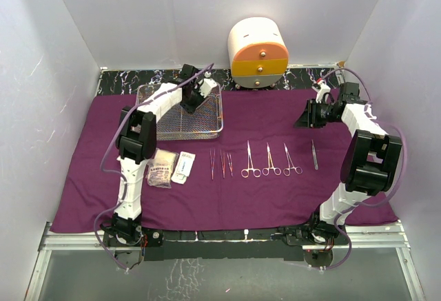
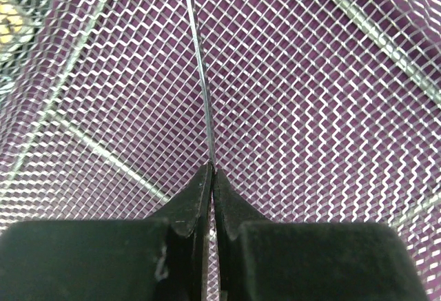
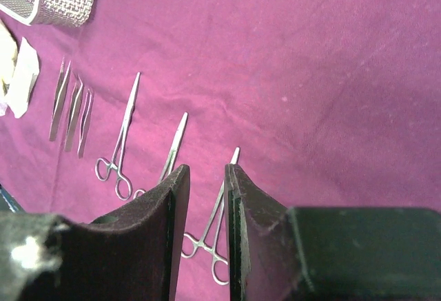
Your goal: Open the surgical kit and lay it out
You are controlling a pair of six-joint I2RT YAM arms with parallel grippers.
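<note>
My left gripper is shut on the end of a thin metal instrument point(image 2: 203, 74), which stretches up and away from the fingertips in the left wrist view. Behind it spreads the mesh of the wire basket point(image 2: 303, 115). From the top, the basket point(image 1: 182, 136) sits at the back left with the left gripper point(image 1: 189, 106) over its inside; the instrument is hard to make out there. My right gripper stands open above the cloth, its fingers apart and empty. Scissor-handled clamps point(image 3: 220, 204) lie on the cloth below it.
On the purple cloth point(image 1: 269, 204) lie three tweezers point(image 1: 222, 163), three clamps point(image 1: 270, 162) and a slim scalpel-like tool point(image 1: 314, 155). A bagged gauze pack point(image 1: 162, 168) and white packets point(image 1: 182, 167) sit before the basket. A drawer cabinet point(image 1: 260, 56) stands behind.
</note>
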